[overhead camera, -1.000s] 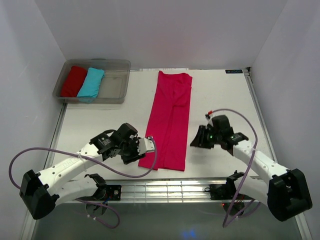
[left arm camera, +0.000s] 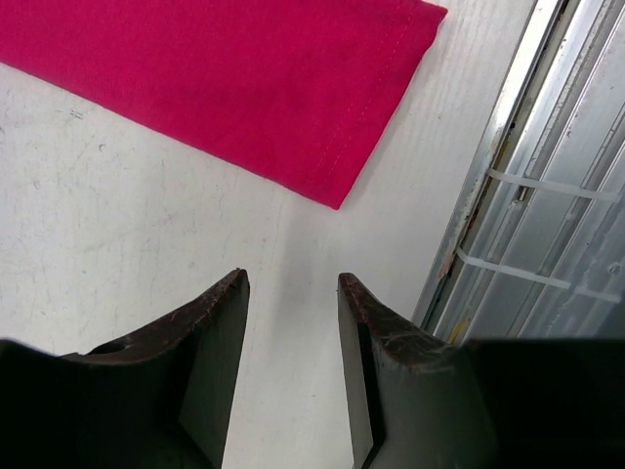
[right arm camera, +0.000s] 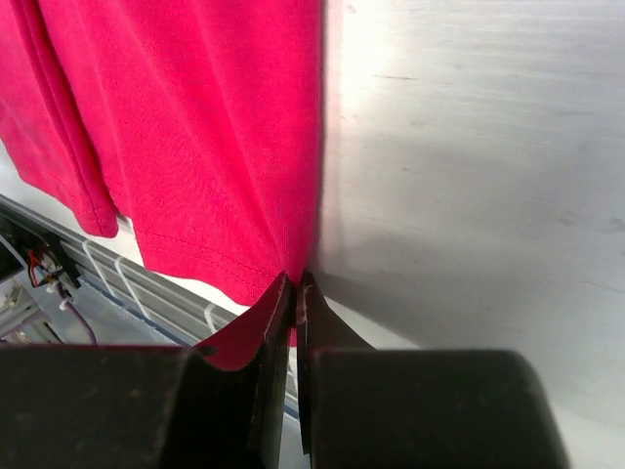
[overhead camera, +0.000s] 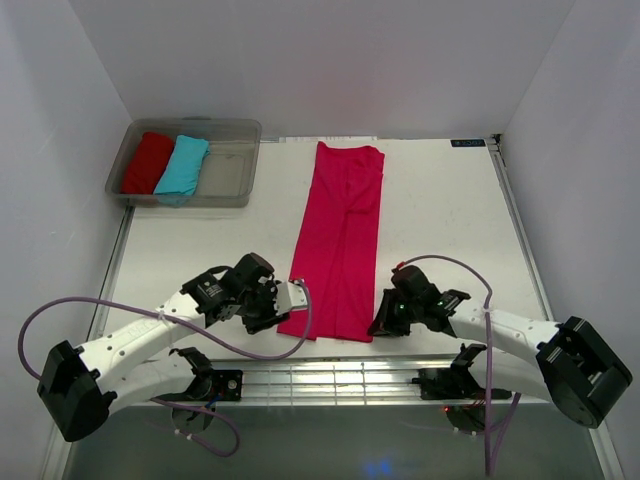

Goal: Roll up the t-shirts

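A crimson t-shirt (overhead camera: 355, 230) lies folded into a long strip from the back of the table to near its front edge. At its front right corner my right gripper (overhead camera: 375, 329) is shut on the edge of the cloth; in the right wrist view the fabric (right arm camera: 229, 166) gathers into creases that run to the closed fingertips. My left gripper stands open beside the front left corner, apart from it. Bare table shows between its fingers, and the shirt's corner (left arm camera: 322, 176) lies ahead of them.
A grey bin (overhead camera: 232, 165) at the back left holds a red folded cloth (overhead camera: 149, 163) and a turquoise one (overhead camera: 183, 166). Bare table (overhead camera: 450, 210) lies to the right of the shirt. A metal rail (overhead camera: 330, 380) runs along the front edge.
From the shirt's right side, my right gripper has come forward and left to the front right corner and shut on the cloth. My left arm has barely moved.
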